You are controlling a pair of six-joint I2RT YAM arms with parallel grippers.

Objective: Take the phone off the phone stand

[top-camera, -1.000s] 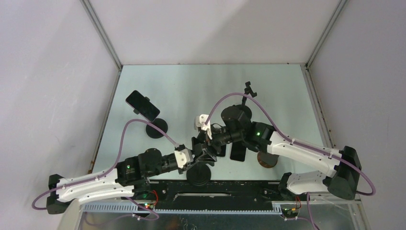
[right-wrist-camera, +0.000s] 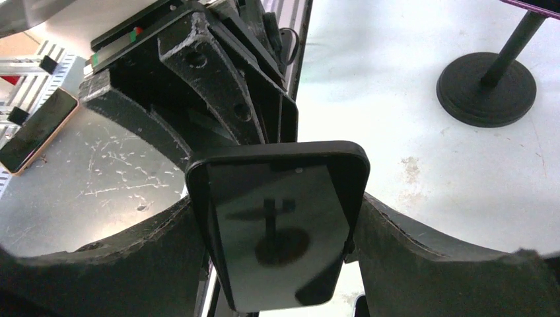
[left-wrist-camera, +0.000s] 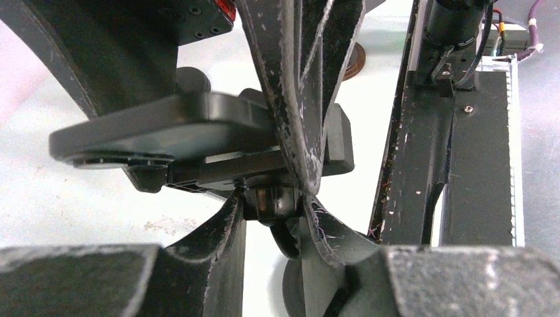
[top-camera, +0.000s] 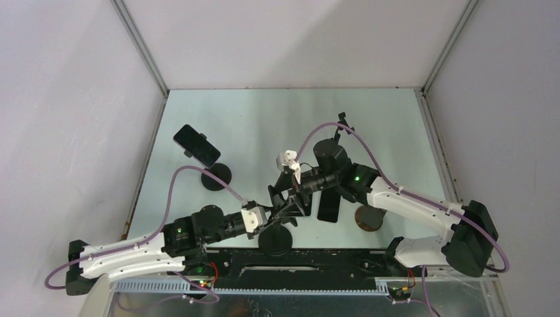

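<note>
In the left wrist view my left gripper is shut on the neck of the phone stand, just below its black clamp [left-wrist-camera: 340,142]. A dark phone [left-wrist-camera: 165,129] sits tilted at that clamp, partly behind a finger of my right gripper. From the right wrist view, my right gripper has the phone [right-wrist-camera: 280,244] between its fingers, gripped by its two long sides, screen toward the camera. Whether the phone is clear of the clamp cannot be told. In the top view both grippers meet above the stand's round base [top-camera: 275,241], hiding the phone.
Another phone on a stand [top-camera: 197,145] stands at the left. Behind my right arm is a further stand [top-camera: 344,123] without a phone. A black phone [top-camera: 328,206] lies flat on the table, near a brown-rimmed round base [top-camera: 369,218]. The back middle is free.
My right arm has shifted slightly, its wrist ending a little farther right than before. The left arm keeps its place, and the stand's base has barely moved.
</note>
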